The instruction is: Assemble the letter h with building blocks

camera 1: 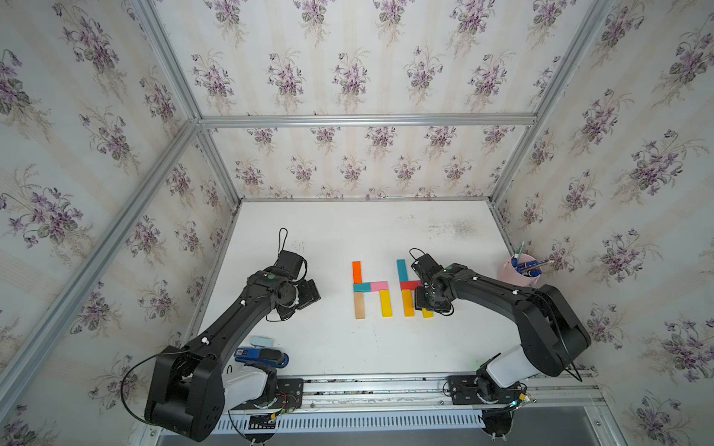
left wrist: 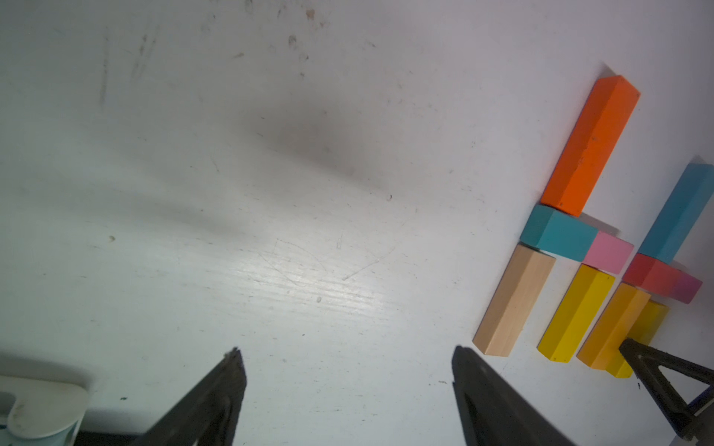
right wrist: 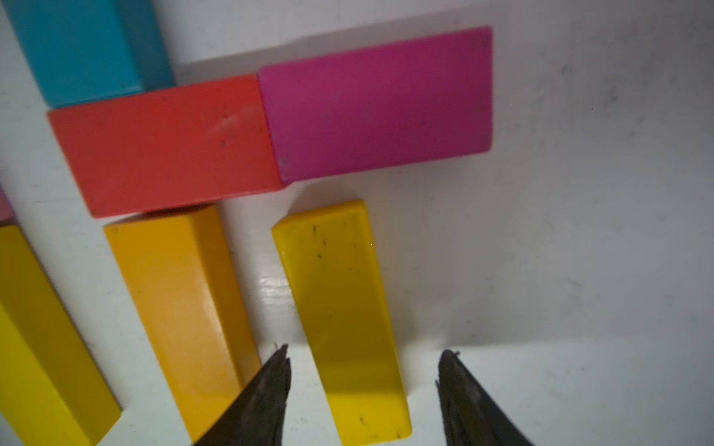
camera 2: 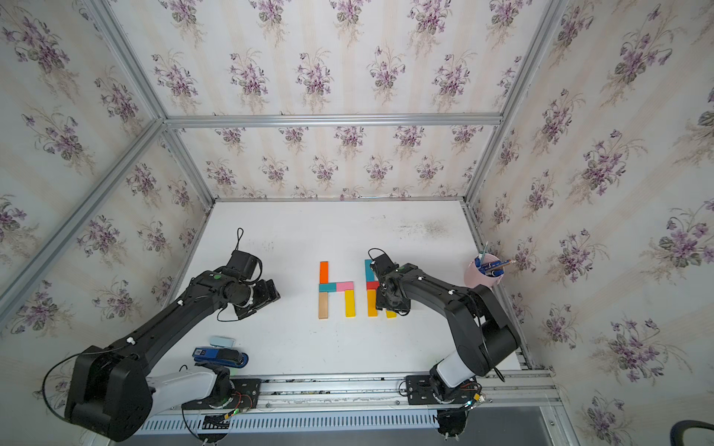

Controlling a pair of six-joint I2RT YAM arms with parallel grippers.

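Observation:
On the left stands a letter h of an orange-red block (left wrist: 590, 145), a teal block (left wrist: 557, 232), a pink block (left wrist: 607, 252), a wooden block (left wrist: 514, 300) and a yellow block (left wrist: 575, 313). Right of it lies a second h-like shape: a blue block (right wrist: 93, 48), red block (right wrist: 167, 145), purple block (right wrist: 378, 104), orange block (right wrist: 186, 319) and another yellow block (right wrist: 342, 327). This last one is slightly tilted, a small gap below the purple block. My right gripper is open, a finger on each side of it. Over bare table, my left gripper stands open and empty.
A pink cup (camera 1: 515, 272) with pens stands at the right edge. A blue stapler (camera 1: 261, 356) and a small pale-blue box (camera 1: 261, 341) lie at the front left. The back of the white table (camera 1: 334, 226) is clear.

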